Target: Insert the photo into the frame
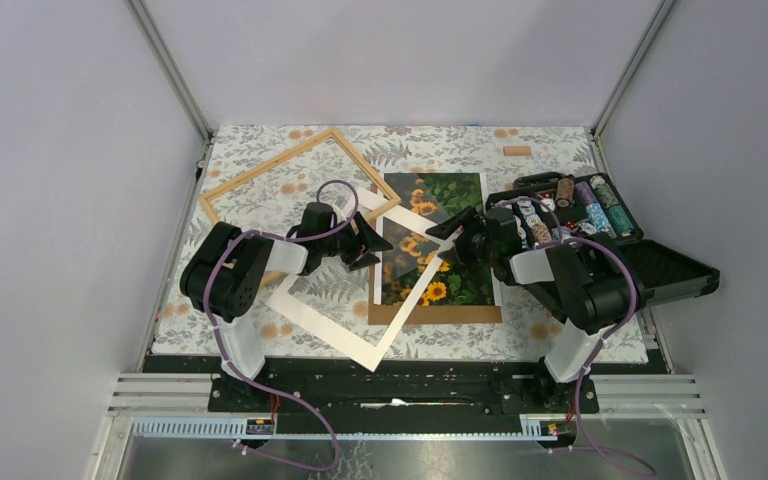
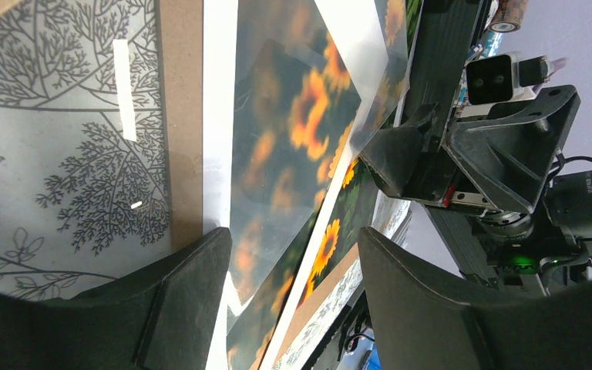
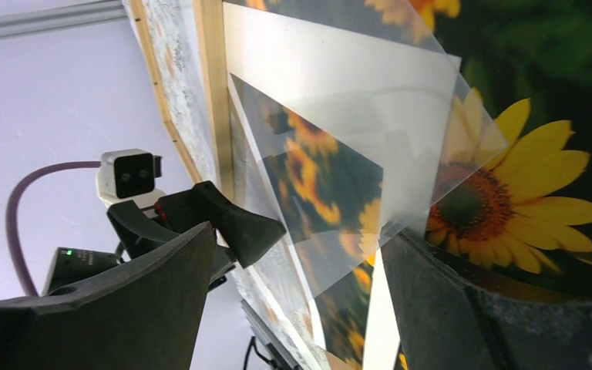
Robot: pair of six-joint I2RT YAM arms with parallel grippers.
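Note:
The sunflower photo (image 1: 465, 283) lies flat on a brown backing board (image 1: 440, 314). Across it, askew, rests a white mat (image 1: 328, 328), and a clear sheet (image 3: 474, 135) covers part of the photo and mat. To the left is the empty wooden frame (image 1: 268, 164), one corner over the mat. My left gripper is low over the photo's left edge, fingers apart, nothing visibly held. Above the mat's right corner, my right gripper stands open; its right fingertip is close by the corner, and whether it touches cannot be told.
An open black case (image 1: 675, 272) with rows of poker chips stands on the right, close to my right arm. A small wooden block (image 1: 517, 151) sits at the back. Patterned tabletop (image 1: 520, 340) is free at the front right.

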